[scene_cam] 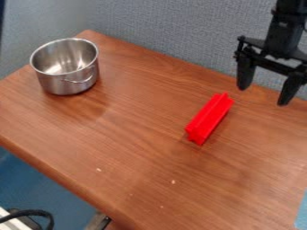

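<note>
My black gripper (264,83) hangs at the upper right, its two fingers spread open with nothing between them, above and to the right of a long red block (210,117). The block lies at a slant on the wooden table, right of centre. A steel pot (65,66) with a wire handle stands at the table's upper left, apart from both.
The wooden table (132,171) is bare in the middle and front. A grey textured wall (180,27) runs behind it. A black cable and some hardware sit at the lower left, beside the table's edge.
</note>
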